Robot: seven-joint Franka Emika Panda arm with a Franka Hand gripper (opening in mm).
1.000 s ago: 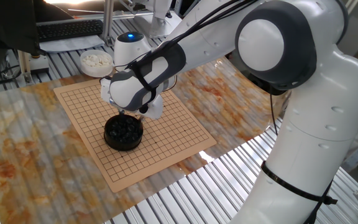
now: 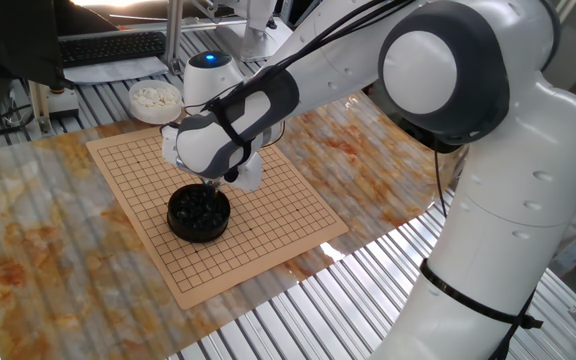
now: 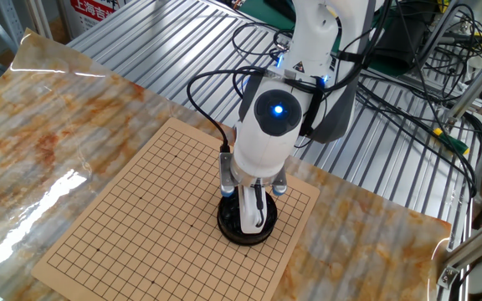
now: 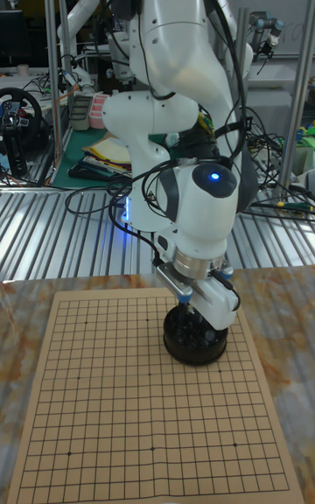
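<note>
A round black bowl (image 2: 197, 229) full of black stones (image 2: 200, 207) stands on the wooden grid board (image 2: 268, 190). The fingertips of my gripper (image 2: 211, 188) reach down at the bowl's far side in exterior view 1, close together. Whether a stone sits between them is hidden. From exterior view 2, the white gripper body covers part of the bowl (image 3: 247, 237) and conceals the fingertips. Exterior view 3 shows the arm leaning over the same bowl (image 4: 195, 350), near the board's robot-side edge.
Behind the board in exterior view 1 is a white bowl (image 2: 156, 101) of white stones, with a keyboard (image 2: 113, 48) beyond it. Apart from the black bowl, the board's grid is bare. The marbled table covering (image 2: 48, 230) is clear to the left.
One second ago the fingers were spread apart over the black bowl; now they have come together. The arm, bowl and board look unmoved.
</note>
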